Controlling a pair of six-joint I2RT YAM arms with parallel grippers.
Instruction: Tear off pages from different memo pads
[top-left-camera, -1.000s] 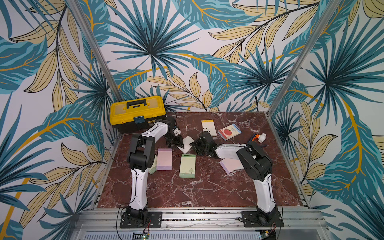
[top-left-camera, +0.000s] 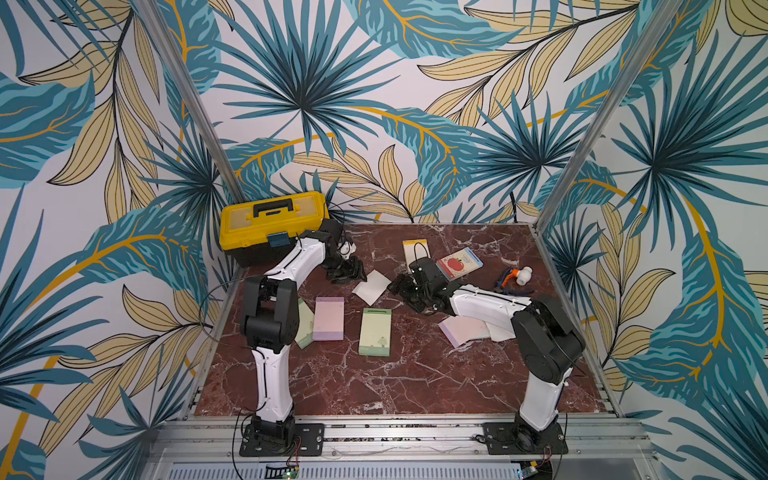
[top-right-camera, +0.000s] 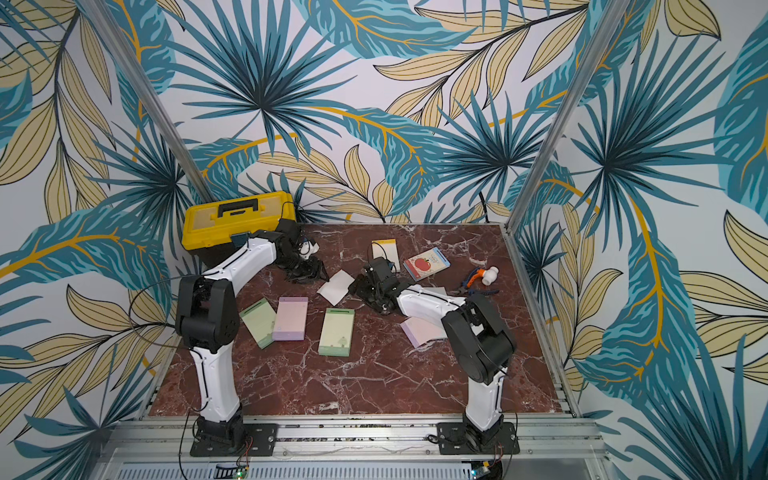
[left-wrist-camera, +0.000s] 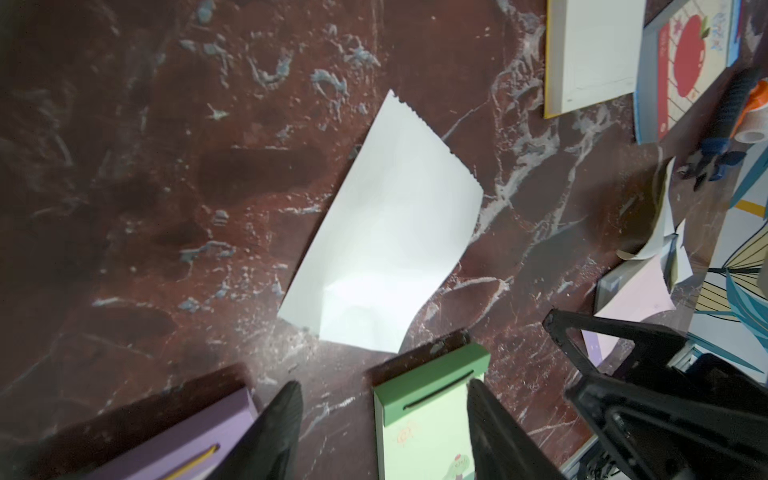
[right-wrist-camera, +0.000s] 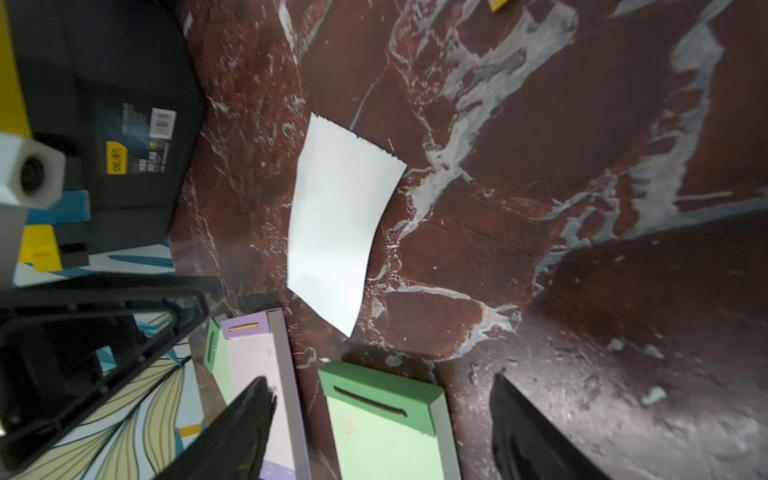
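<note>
A loose white page (left-wrist-camera: 388, 240) with one ragged edge lies on the table between my two grippers. In the left wrist view, my left gripper is open, with nothing held between its fingers. The fingers of my right gripper stand apart in the right wrist view, and they hold nothing either. A green-topped memo pad (top-left-camera: 375, 332) lies just in front of the page. Left of it are a pink pad with a purple band (top-left-camera: 329, 318) and a pale green pad (top-right-camera: 259, 322). Another pink pad (top-left-camera: 461, 330) rests on the right, partly under my right arm.
A yellow-edged pad (top-right-camera: 385, 253) and an apple-cover pad (top-right-camera: 427, 262) lie at the back. An orange-handled tool (top-left-camera: 507, 277) sits at the right. The yellow toolbox (top-left-camera: 272, 220) fills the back left corner. Bare table (top-left-camera: 384, 392) stretches along the front.
Both grippers have drawn apart from the white page, the left one to the left and the right one to the right. The page stays on the table.
</note>
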